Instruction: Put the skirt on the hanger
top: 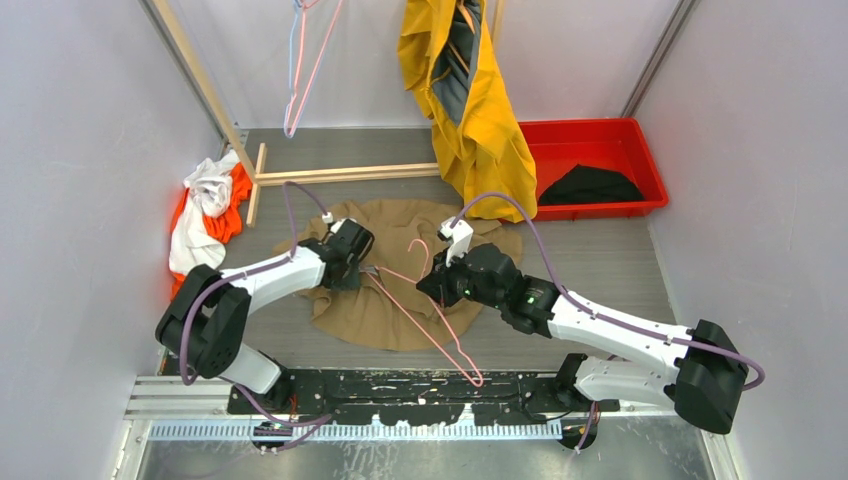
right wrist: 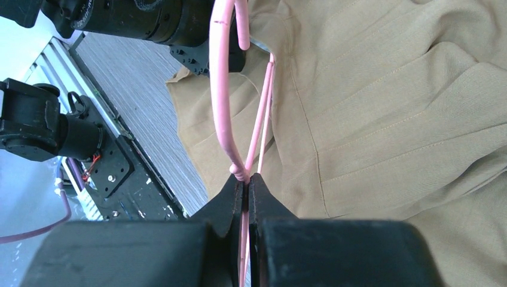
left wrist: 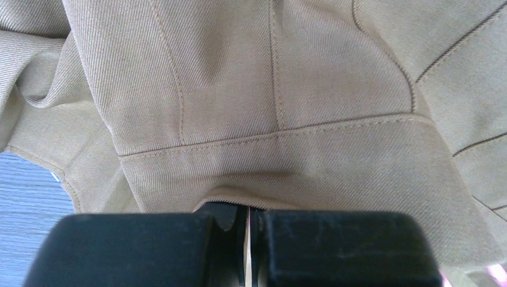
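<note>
The brown skirt [top: 380,330] lies spread on the floor beneath both arms. My right gripper is shut on a pink hanger [right wrist: 222,101], whose far end reaches under the skirt's waistband [right wrist: 293,78] beside the left arm. The hanger's other end [top: 470,375] sticks out past the skirt's near edge. My left gripper is shut low at a folded hem of the skirt, its fingertips partly hidden under the cloth; whether any cloth is between them I cannot tell.
A wooden rail [top: 340,172] lies behind, with hangers hanging above. A yellow garment [top: 480,150] hangs at the back, beside a red bin [top: 640,180] with dark cloth. White and orange cloths [top: 190,240] lie at left. Floor is bare at right.
</note>
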